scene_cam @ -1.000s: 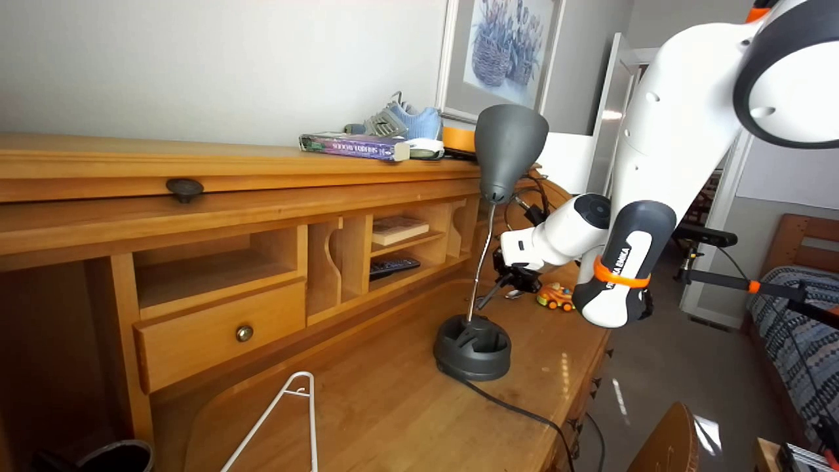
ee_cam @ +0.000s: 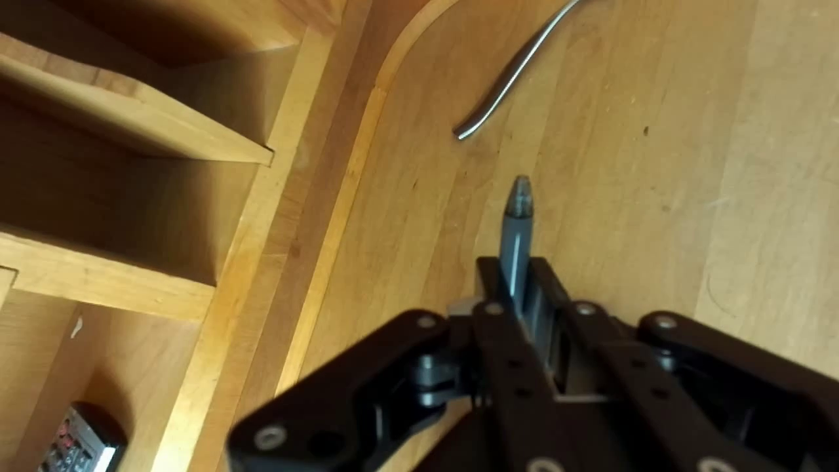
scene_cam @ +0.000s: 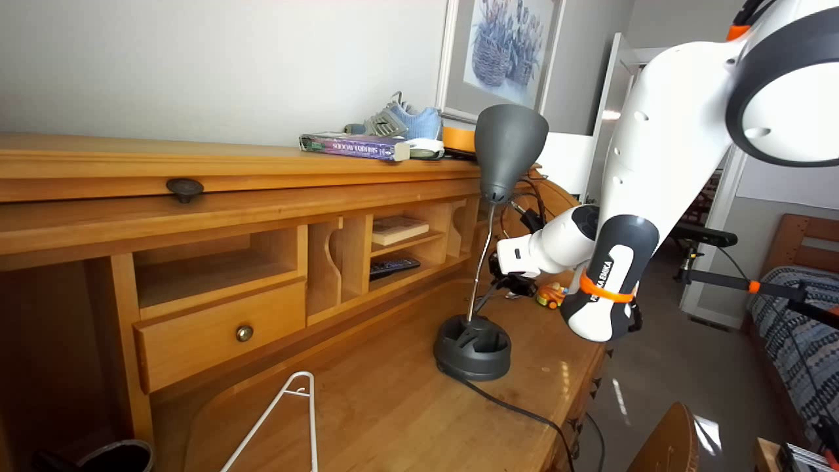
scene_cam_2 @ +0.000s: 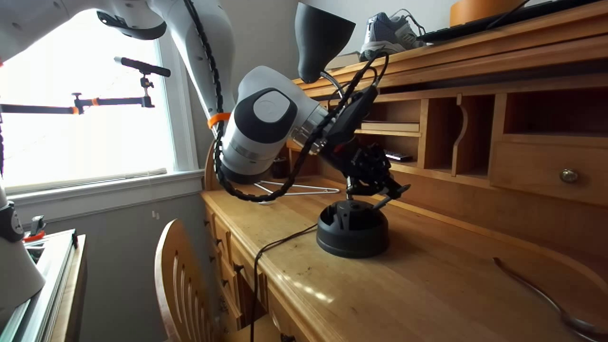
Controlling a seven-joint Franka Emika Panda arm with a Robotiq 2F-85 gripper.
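In the wrist view a slim dark grey pen or marker (ee_cam: pixel 516 236) points away from my gripper, which is shut on it. Its tapered tip is clear of the fingers, over the desk. In exterior view 2 the gripper (scene_cam_2: pixel 383 189) hangs near the black lamp base (scene_cam_2: pixel 352 242), with the pen (scene_cam_2: pixel 393 195) slanting out of it above the base's far rim. Whether they touch cannot be told. From exterior view 1, the lamp's base (scene_cam: pixel 472 363) and stem stand in front of the hand, which is partly hidden.
A toy car (scene_cam: pixel 552 294) sits behind the lamp, near the arm. A spoon-like metal utensil (scene_cam_2: pixel 538 296) lies on the desk, and a white hanger (scene_cam: pixel 312 417) at the other end. Cubbies (scene_cam: pixel 413 252) line the back; the lamp cord trails over the front edge.
In exterior view 1 the arm has shifted a little to the left, its elbow lower, and now covers part of the toy car. The lamp has not moved.
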